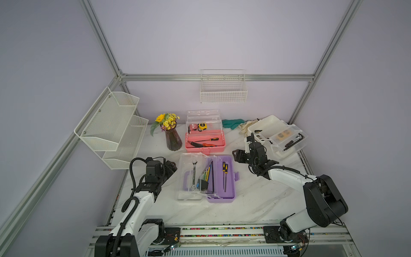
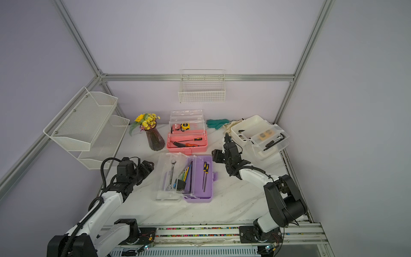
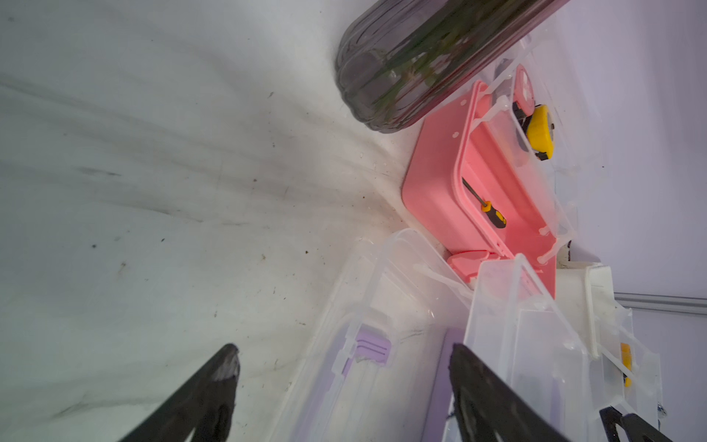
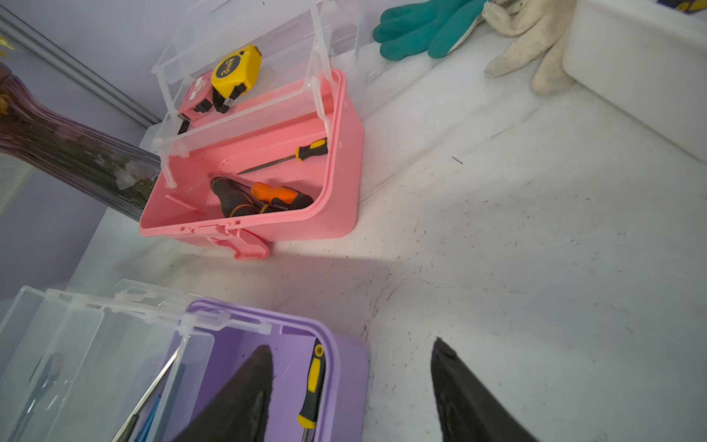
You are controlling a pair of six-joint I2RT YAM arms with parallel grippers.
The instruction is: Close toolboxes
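Observation:
The purple toolbox (image 1: 229,180) holds tools, its clear lid (image 2: 164,188) folded open to the left. Behind it the pink toolbox (image 1: 214,147) has its clear lid (image 4: 243,22) raised, tape measures in its tray. A white toolbox (image 2: 252,122) at back right has its lid swung rightward. My left gripper hangs above the left side of the purple box's lid, open, nothing between its fingers. My right gripper stands open and empty over the right back corner of the purple box.
A flower vase (image 1: 173,140) stands left of the pink box. Gloves (image 2: 217,123) lie at the back. A mesh shelf (image 1: 102,141) hangs on the left wall. Bare table lies at front right.

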